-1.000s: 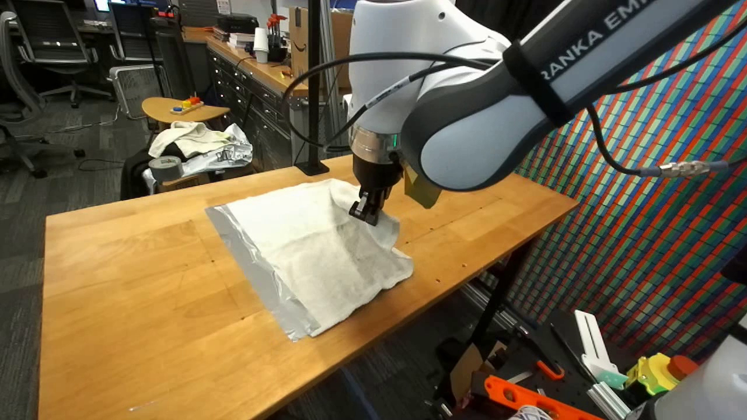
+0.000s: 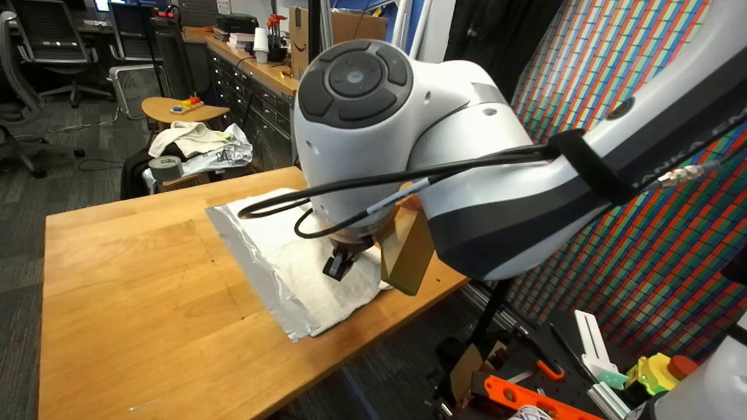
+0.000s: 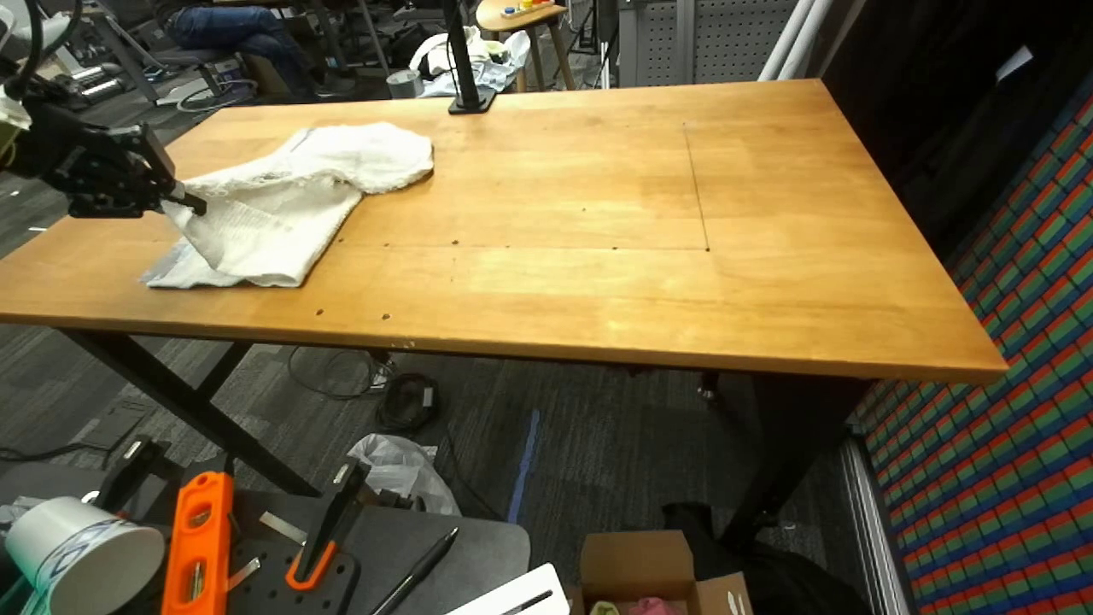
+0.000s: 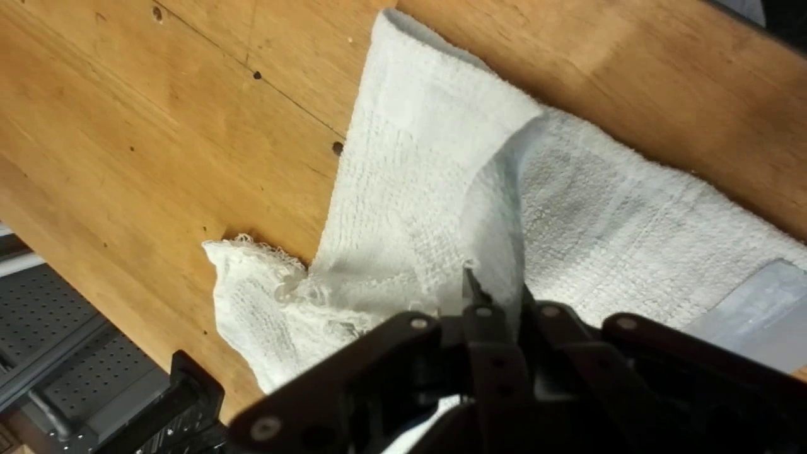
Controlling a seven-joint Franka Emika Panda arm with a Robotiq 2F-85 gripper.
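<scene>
A white towel (image 2: 315, 297) lies on the wooden table, with a flat silver strip (image 2: 259, 276) along one edge. My gripper is shut on a fold of the towel (image 4: 408, 159), which rises between the fingertips in the wrist view. From the second exterior view, the gripper (image 3: 186, 200) sits at the towel's left part, with the cloth (image 3: 287, 220) drawn up to the fingers and a bunched, frayed end lying farther back. In the first exterior view the arm hides much of the towel's far side, and the gripper (image 2: 337, 267) is over its middle.
The bare wooden tabletop (image 3: 574, 225) is clear beyond the towel. A black post base (image 3: 472, 101) stands at the table's back edge. Tools, including an orange level (image 3: 200, 543), lie on a separate low dark surface.
My gripper has moved from the towel's far right side toward its middle, nearer the first exterior camera. The gripped cloth has come along, folding part of the towel over.
</scene>
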